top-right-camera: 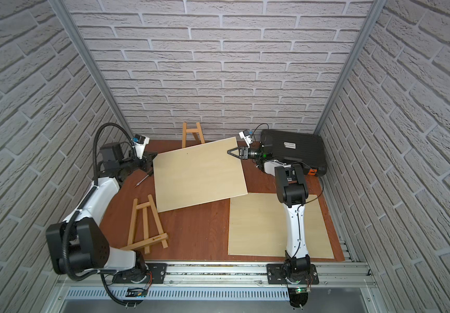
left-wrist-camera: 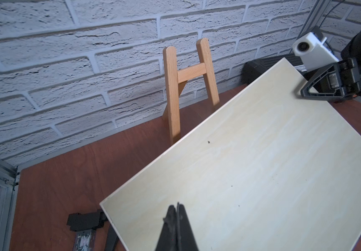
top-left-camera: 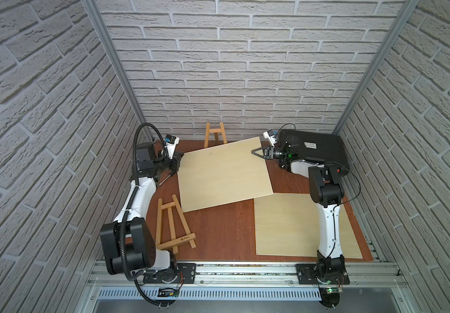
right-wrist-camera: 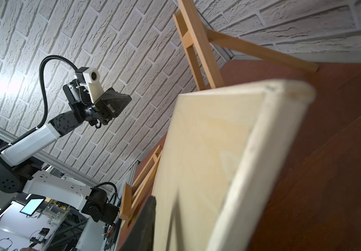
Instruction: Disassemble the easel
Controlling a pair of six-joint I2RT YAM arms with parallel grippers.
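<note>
A pale wooden board (top-left-camera: 225,174) leans tilted in front of the standing easel (top-left-camera: 215,130), hiding its lower part. My left gripper is shut at the board's left side, its fingertips together with nothing visible between them; the board's face shows behind them. At the board's upper right edge is my right gripper (top-right-camera: 230,151). In the right wrist view one of its fingers (right-wrist-camera: 144,226) stands clear of the board's face, fingers apart, and the other is hidden behind the board. What bears the board's weight is hidden.
Another easel (top-left-camera: 175,227) lies at the front left. A second board (top-left-camera: 287,224) lies flat at the front right. Behind the right arm sits a black case (top-left-camera: 313,146). A small black device (left-wrist-camera: 84,221) lies by the left gripper. The front middle is bare.
</note>
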